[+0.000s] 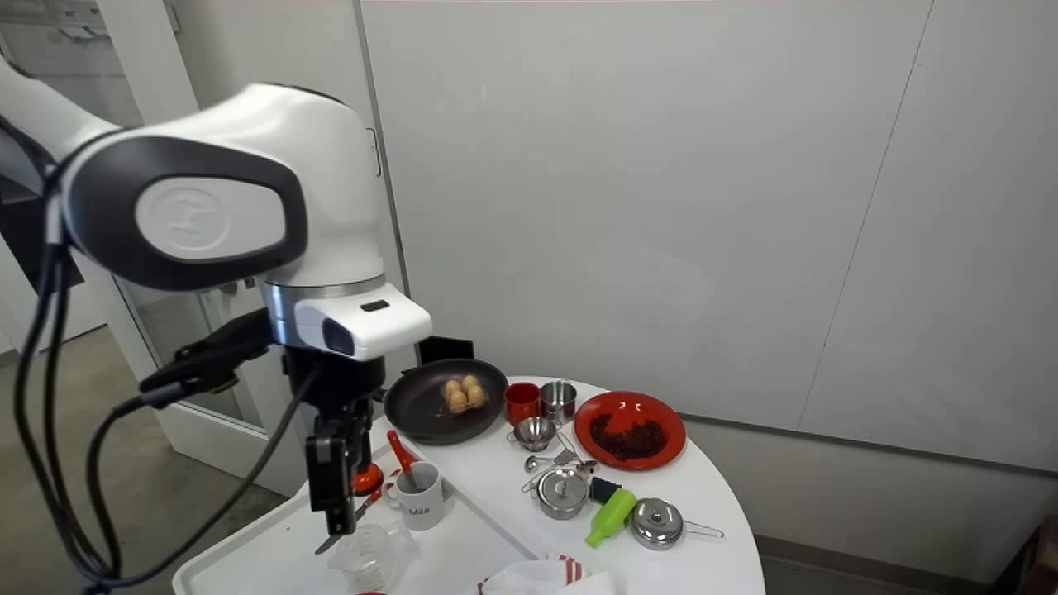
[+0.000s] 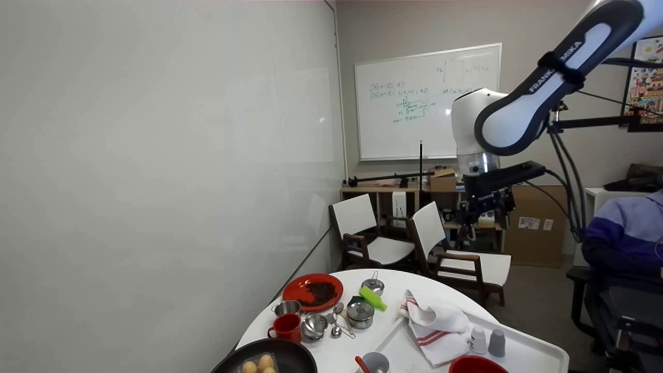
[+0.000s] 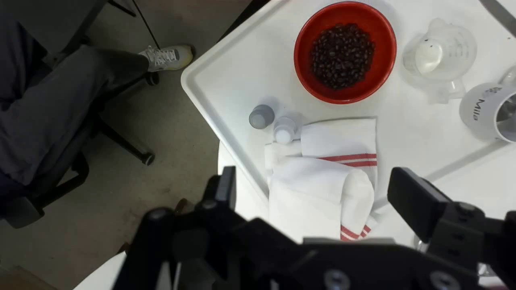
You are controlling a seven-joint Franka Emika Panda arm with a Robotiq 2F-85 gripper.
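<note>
In the wrist view my gripper is open, its two black fingers wide apart with no object held between them. Beneath it a white towel [image 3: 309,186] with red stripes lies folded, partly on the white tray [image 3: 208,92] and partly over its edge. A grey shaker [image 3: 261,116] and a white shaker [image 3: 285,129] stand side by side against the towel's upper corner. Farther up is a red bowl [image 3: 304,63] of dark beans. In exterior view 2 the gripper [image 2: 481,227] hangs well above the table.
A clear measuring cup [image 1: 367,560] and a white mug [image 1: 421,506] with a red-handled utensil occupy the tray. Around them are a frying pan [image 1: 417,411] with eggs, a red plate [image 1: 669,436], metal pots and a green bottle [image 1: 612,517]. A person sits beside the table.
</note>
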